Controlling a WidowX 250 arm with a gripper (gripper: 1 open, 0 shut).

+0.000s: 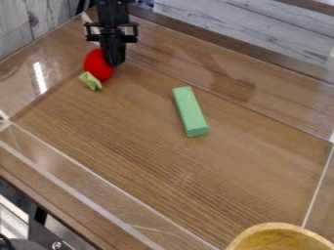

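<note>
My gripper (112, 53) is at the upper left, over a red round object (98, 65), partly covering its upper right. I cannot tell from the view whether it grips it. A small pale green piece (92, 81) lies just below the red object.
A green block (189, 111) lies in the middle right of the wooden tabletop (156, 186). A yellow bowl (279, 237) is at the bottom right edge. The table's middle and lower part are mostly clear.
</note>
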